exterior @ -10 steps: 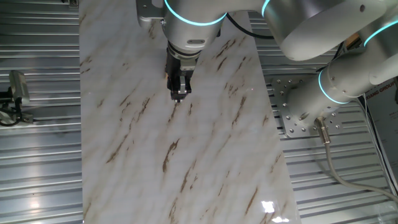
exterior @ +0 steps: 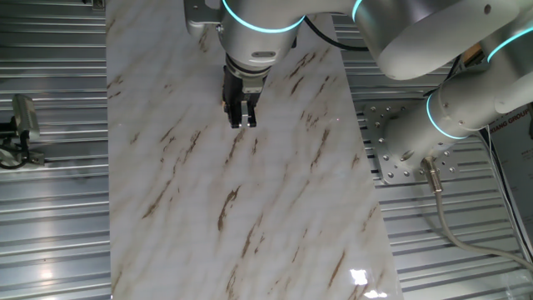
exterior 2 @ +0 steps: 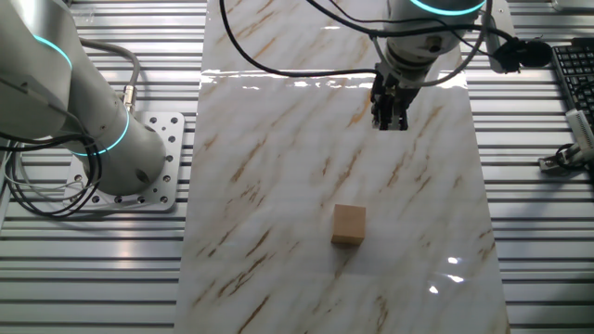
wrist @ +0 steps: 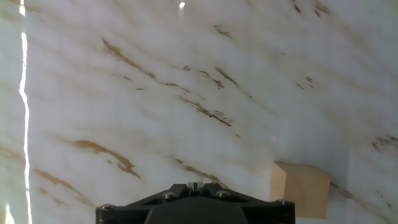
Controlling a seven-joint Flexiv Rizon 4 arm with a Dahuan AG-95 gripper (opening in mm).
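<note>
My gripper (exterior: pixel 244 125) hangs above the far part of the marbled table (exterior: pixel 275 192). In exterior view 1 its two dark fingertips stand a small way apart, with nothing between them. The gripper (exterior 2: pixel 390 126) shows at the upper right in exterior view 2. A small light-brown block (exterior 2: pixel 349 224) lies on the table, well apart from it. In the wrist view the block (wrist: pixel 305 190) is at the lower right, beside the dark gripper parts (wrist: pixel 195 186) along the bottom edge. No block shows in exterior view 1.
Slatted metal surface (exterior 2: pixel 529 204) flanks the marbled tabletop. The arm's base plate (exterior 2: pixel 167 139) stands to the left in exterior view 2, with a metal fixture (exterior 2: pixel 566 156) and a keyboard (exterior 2: pixel 577 79) on the right. Bare tabletop surrounds the block.
A second ago the fingertips were together and reached lower in exterior view 1; they have since parted. The arm has barely moved.
</note>
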